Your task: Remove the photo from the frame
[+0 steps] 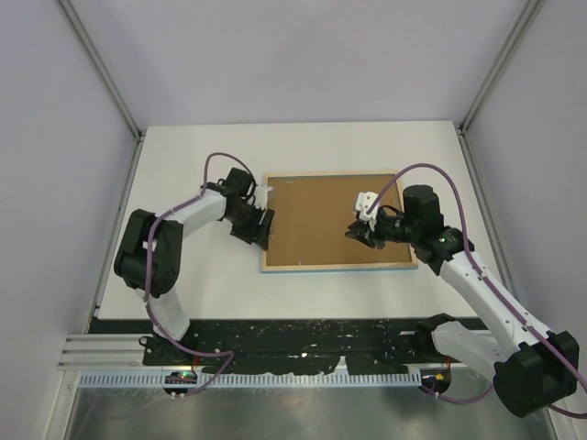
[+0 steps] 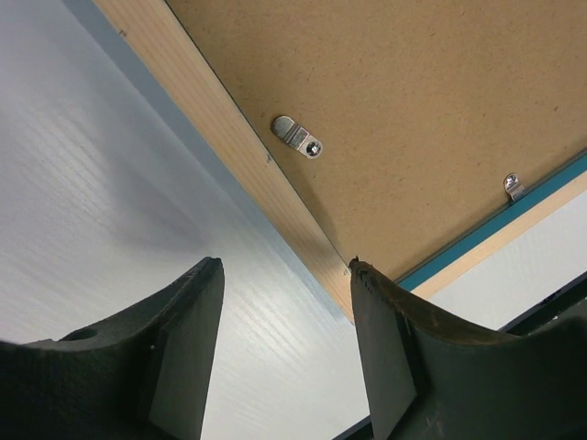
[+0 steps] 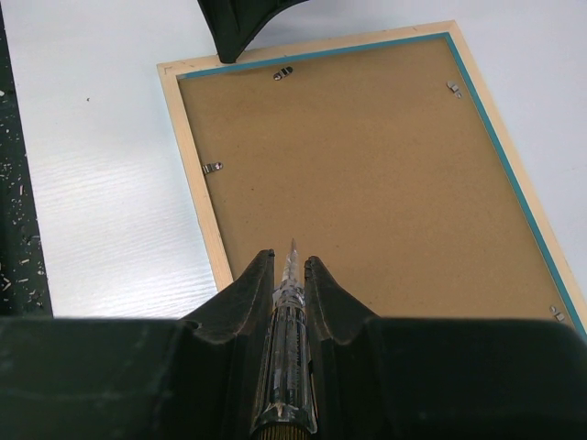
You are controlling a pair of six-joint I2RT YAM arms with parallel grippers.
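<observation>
The wooden picture frame (image 1: 339, 269) lies back side up on the table, its brown backing board (image 1: 316, 220) held by small metal clips, such as one clip (image 2: 296, 137) along the left side. No photo shows; the board covers the inside. My left gripper is part open at the near-left corner, one finger (image 2: 376, 312) over the frame's edge and the other out over the table. Above the board, toward the right, my right gripper is shut on a slim metal tool (image 3: 289, 357) with a pointed tip.
Another clip (image 3: 212, 168) sits on the near edge, and further clips line the other sides. The white table (image 1: 183, 275) is clear around the frame. A dark strip (image 1: 303, 344) runs along its front.
</observation>
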